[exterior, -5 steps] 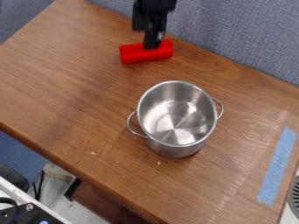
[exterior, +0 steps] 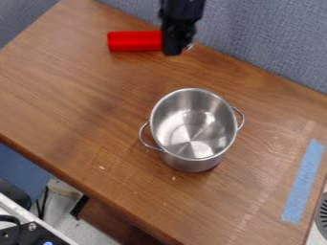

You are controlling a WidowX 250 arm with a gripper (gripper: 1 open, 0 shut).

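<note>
A red block [exterior: 132, 41] lies near the back edge of the wooden table [exterior: 76, 105]. My dark gripper [exterior: 177, 46] is at the top centre, at the block's right end and partly in front of it. Its fingers are dark and blurred, and whether they touch the block cannot be told. A steel pot [exterior: 192, 130] with two loop handles stands upright at the centre right.
A blue tape strip [exterior: 301, 182] lies on the right side of the table. A grey padded wall [exterior: 269, 38] runs along the back. The left part of the table is clear. Cables and equipment sit beyond the lower left edge.
The red block has shifted left from where it lay a second ago. The pot has not moved.
</note>
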